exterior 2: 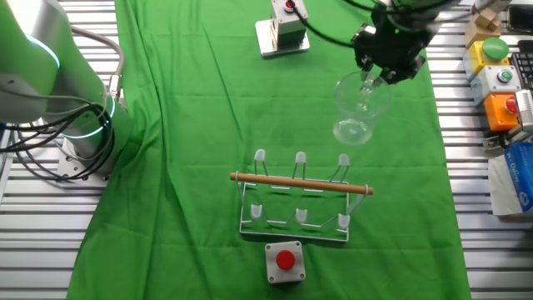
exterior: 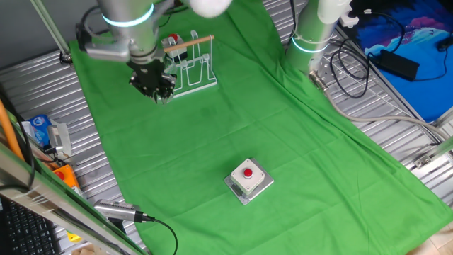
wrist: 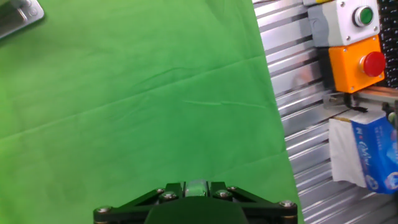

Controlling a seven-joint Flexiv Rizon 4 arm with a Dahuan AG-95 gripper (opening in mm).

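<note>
A clear glass [exterior 2: 353,132] shows in exterior view 2, its wide part higher up and its round end lower, near the green cloth. My gripper [exterior 2: 376,78] is at its upper edge, shut on it. In the wrist view the fingers of the gripper are close together with a pale, see-through sliver between them; the rest of the glass is hard to make out there. In exterior view 1 the gripper [exterior: 164,98] is left of the white wire rack [exterior: 202,86], which has a wooden bar [exterior 2: 301,182] and several upright prongs.
A red-button box [exterior 2: 285,262] stands beside the rack. Another red-button box [exterior: 248,177] on a metal plate sits across the cloth. Button boxes [wrist: 356,65] and a blue tissue pack [wrist: 376,149] lie off the cloth's edge. The middle of the cloth is clear.
</note>
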